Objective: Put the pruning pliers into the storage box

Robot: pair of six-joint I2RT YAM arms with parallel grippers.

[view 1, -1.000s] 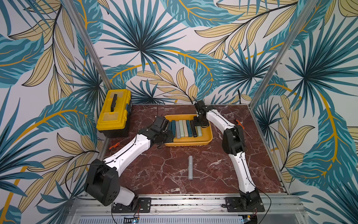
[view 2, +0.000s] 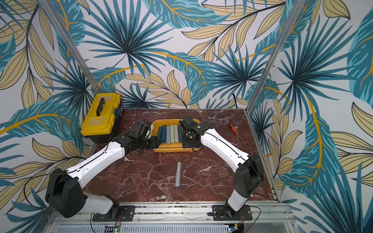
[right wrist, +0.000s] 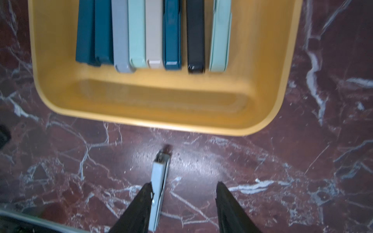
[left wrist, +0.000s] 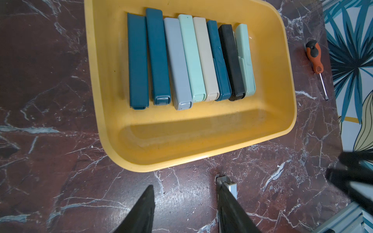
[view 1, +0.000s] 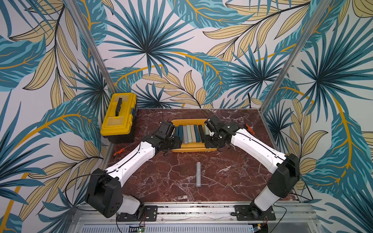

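Observation:
A small orange-handled tool (view 1: 118, 151), perhaps the pruning pliers, lies at the table's left side; its shape is too small to tell surely. Beyond it stands a black toolbox with a yellow lid (view 1: 118, 112), its lid down. In the middle is an open yellow bin (left wrist: 186, 153) holding a row of staplers (left wrist: 178, 64). Above the bin's front left, my left gripper is open and empty. Over its right part, my right gripper is open too, nothing between its fingers.
A grey stapler (view 2: 178, 174) lies alone on the table in front of the bin. An orange and black screwdriver (view 2: 233, 130) rests at the back right. Bare table (view 1: 163, 182) spreads around the grey stapler. The two arms' grippers are close together.
My right arm has moved from the bin's back right to the bin's front right, its elbow now farther right. The left arm has barely shifted.

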